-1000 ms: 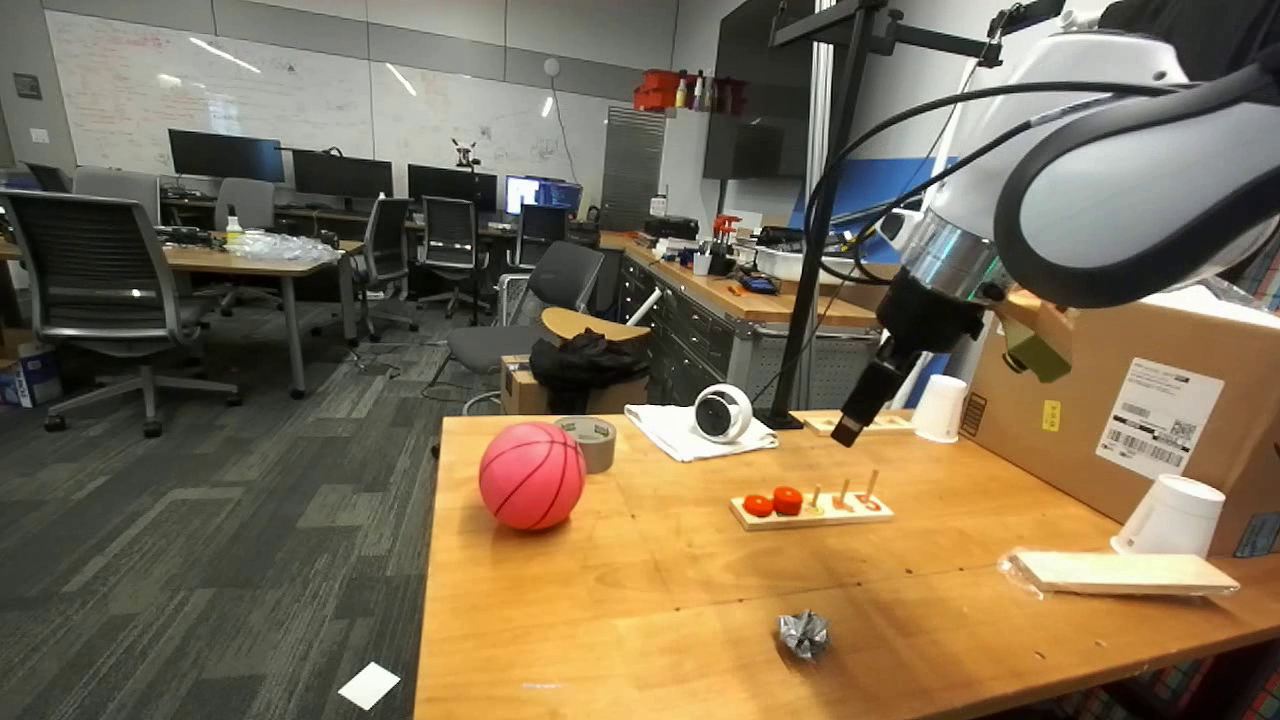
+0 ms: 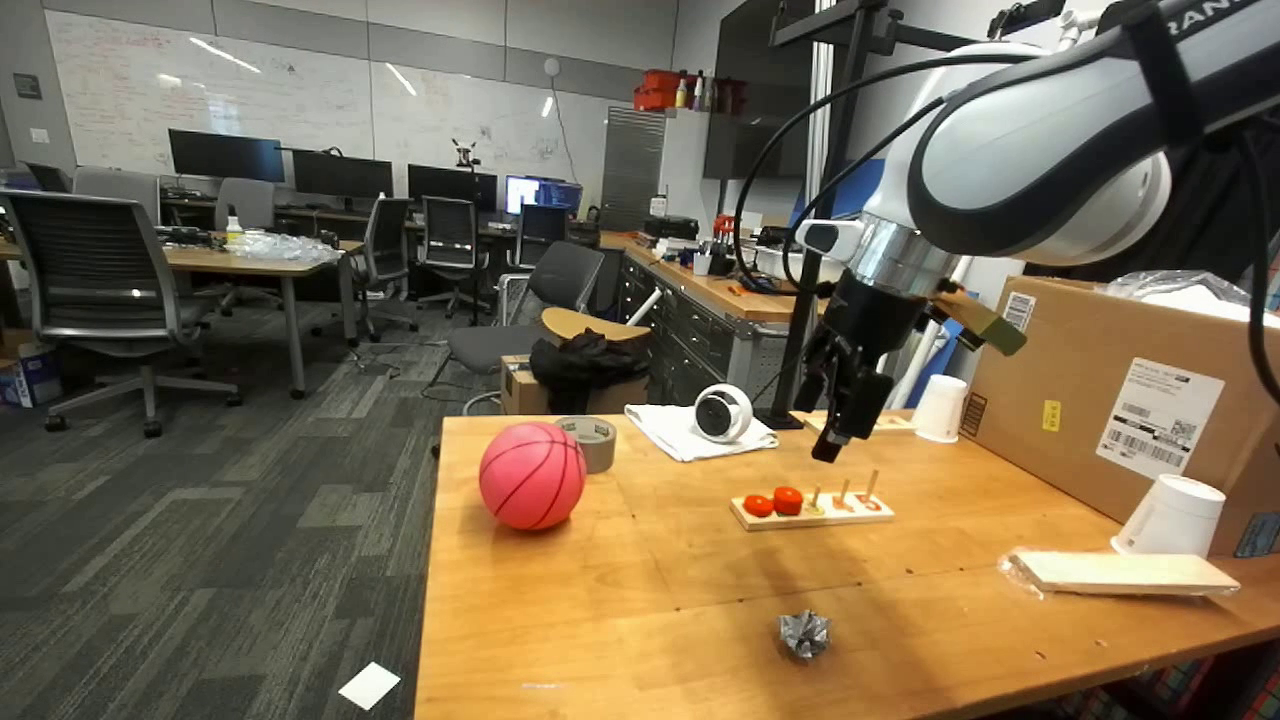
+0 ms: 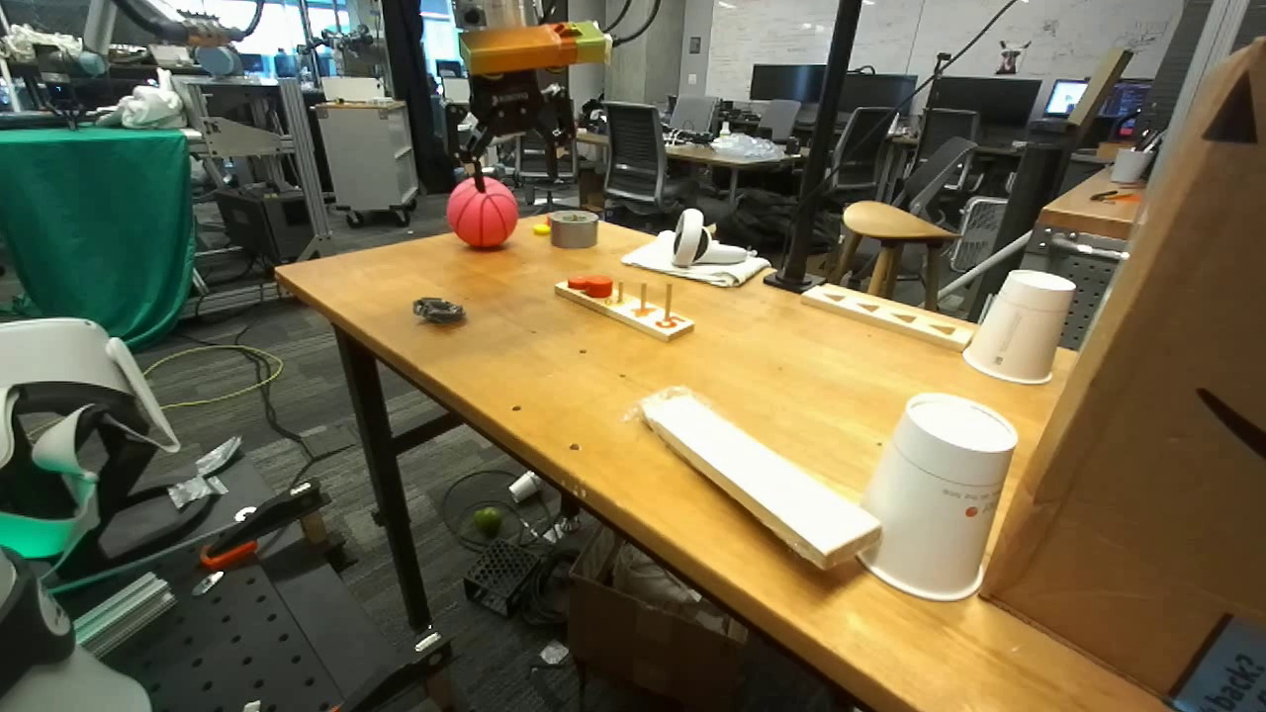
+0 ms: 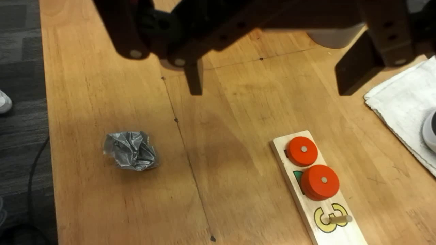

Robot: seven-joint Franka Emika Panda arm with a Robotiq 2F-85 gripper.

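Observation:
My gripper stands open above the table, its two fingertips wide apart and nothing between them in the wrist view. Below and to the left in that view lies a crumpled silver wad (image 4: pixel 133 151). Toward the lower right is a wooden peg board (image 4: pixel 286 163) with red discs (image 4: pixel 321 182) on two of its pegs; the other pegs that show bear no discs. From the first exterior view, the gripper (image 2: pixel 836 450) hangs in the air above the peg board (image 2: pixel 828 516). A pink ball (image 2: pixel 533 476) rests at the table's far left there.
A grey tape roll (image 2: pixel 590 444) sits behind the ball. A white VR controller (image 2: pixel 722 415) lies on a folded cloth (image 2: pixel 684 434). White cups (image 3: pixel 944 492), a wrapped wooden strip (image 3: pixel 754 475) and a large cardboard box (image 2: pixel 1128 396) occupy the other end. The table's middle is largely clear.
In the first exterior view, the arm has shifted left and the gripper has turned, so more of its finger linkage shows. The objects on the table have not moved.

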